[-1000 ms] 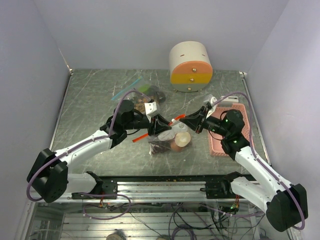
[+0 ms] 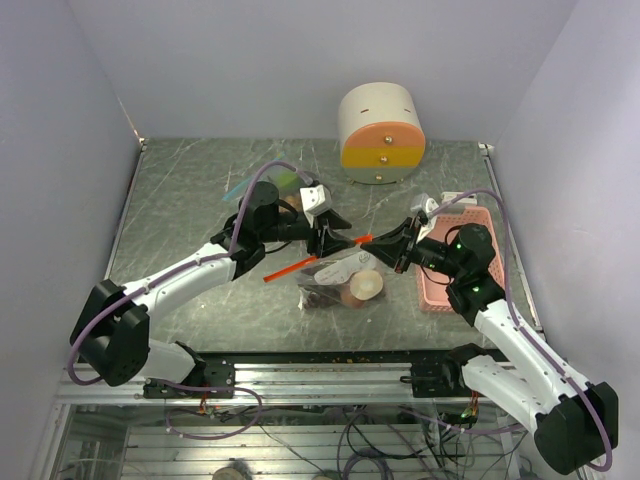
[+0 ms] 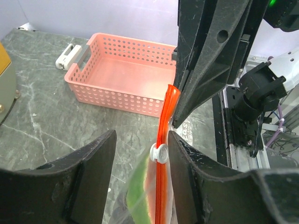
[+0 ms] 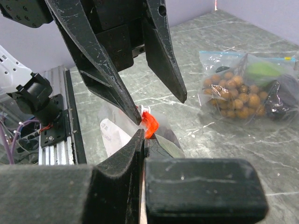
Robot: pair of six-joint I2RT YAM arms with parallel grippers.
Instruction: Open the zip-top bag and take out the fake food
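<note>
A clear zip bag (image 2: 330, 283) with an orange zip strip (image 3: 161, 196) lies mid-table, food inside. Its white slider (image 3: 159, 153) sits on the strip, close by one finger of my left gripper. That gripper is part open, the strip passing between its fingers, nearer one of them. My right gripper is shut at the far end of the orange strip, and the bag's edge appears pinched at its fingertips; the exact grip is mostly hidden. Through the film, a green and orange food piece (image 3: 136, 198) is visible.
Another zip bag (image 4: 250, 88) with brown balls and other food lies behind the left arm. A pink basket (image 2: 437, 292) stands at right, beside the right arm. At the back is a rounded drawer box (image 2: 383, 125). The front-left table is clear.
My left gripper has moved slightly up and right in the top view, along the strip toward the right gripper, its fingers now around the slider's end. The right arm has barely moved.
</note>
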